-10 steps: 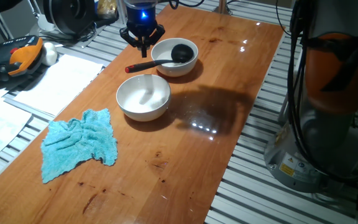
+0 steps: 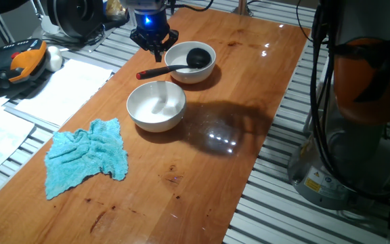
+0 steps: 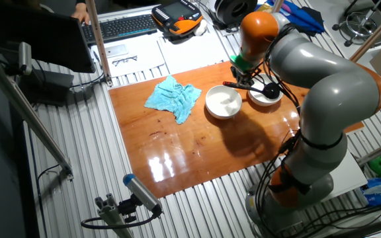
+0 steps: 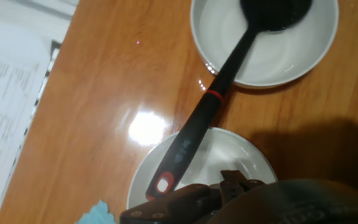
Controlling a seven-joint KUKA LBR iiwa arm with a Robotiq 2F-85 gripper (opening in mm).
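A black ladle (image 2: 198, 58) rests with its bowl in the farther white bowl (image 2: 191, 73). Its handle (image 4: 194, 127), with red trim, sticks out over the rim toward the nearer white bowl (image 2: 156, 112), which looks empty. My gripper (image 2: 158, 57) hangs above the table beside the farther bowl, just behind the handle in exterior view 1. Its fingers point down and meet, with nothing visible between them. Low in the wrist view, the dark fingers (image 4: 232, 180) show in front of the nearer bowl; the handle's end lies to their left.
A crumpled turquoise cloth (image 2: 88, 156) lies on the wooden table (image 2: 181, 196) near the bowls. Papers (image 2: 66, 91) and an orange-black device (image 2: 12, 64) sit off the table's left side. The table's near part is bare.
My gripper's upper part has shifted slightly left and down, while its fingertips stay nearly in place. Its shadow has moved a little. Bowls, ladle and cloth have not moved.
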